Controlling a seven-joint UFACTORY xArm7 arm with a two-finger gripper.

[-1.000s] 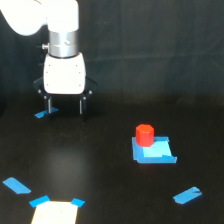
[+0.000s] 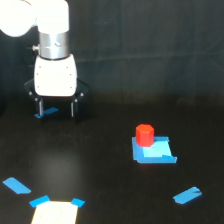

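A small red block point(image 2: 145, 135) sits on a pale blue-white square point(image 2: 157, 149) edged with blue tape, right of centre. My white gripper point(image 2: 57, 111) is at the upper left, its two dark fingers point(image 2: 40, 106) pointing down and spread apart. Nothing shows between them. A wide gap of dark table separates it from the red block.
Blue tape strips lie on the dark table at the left point(image 2: 16, 186), lower right point(image 2: 187, 195) and behind the gripper. A pale yellow-white square point(image 2: 55, 213) with blue tape corners is cut by the bottom edge. The table's middle is clear.
My gripper has shifted a little to the left and stays open. The red block and the squares have not moved.
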